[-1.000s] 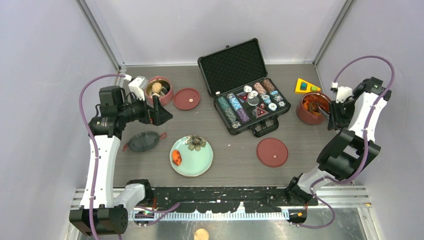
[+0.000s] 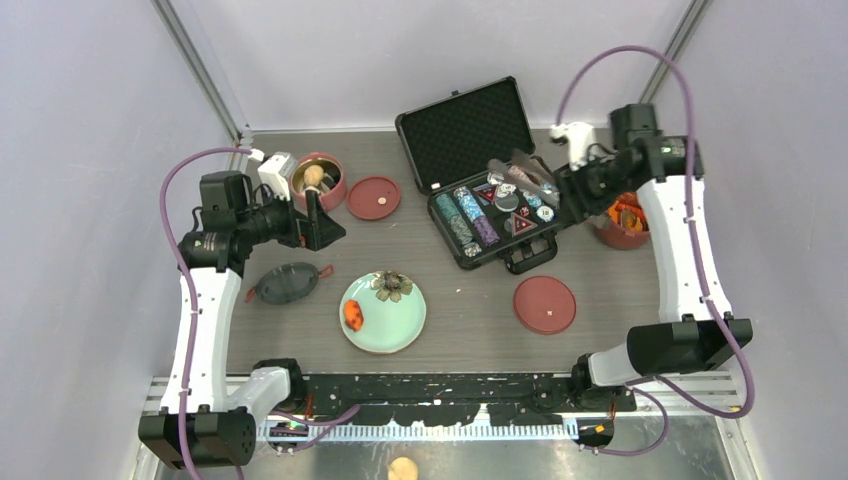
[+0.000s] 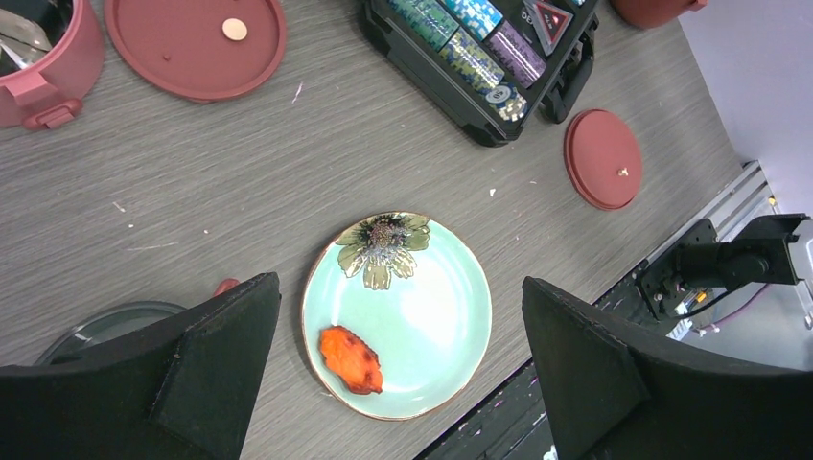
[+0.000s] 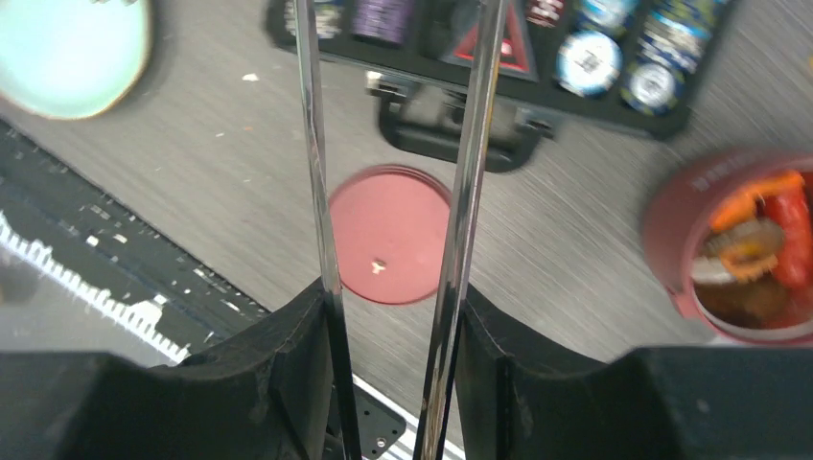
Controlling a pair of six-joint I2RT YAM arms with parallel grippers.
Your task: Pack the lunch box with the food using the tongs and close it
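A pale green plate with a flower ornament holds one orange-red food piece. My left gripper stands open and empty to the plate's upper left. My right gripper has steel tongs between its fingers, with the two arms apart. In the top view the tongs are blurred over the black case; whether they carry food cannot be told, as their tips are outside the right wrist view. The right pot contains orange and red food pieces.
Another pot with pale food stands at upper left. Red lids lie flat, and a dark pan is at left. The case has its lid raised. Bare table lies between plate and case.
My right arm has swung left and away from the right pot, carrying the tongs over the case. The left arm, plate and food piece on it have stayed put.
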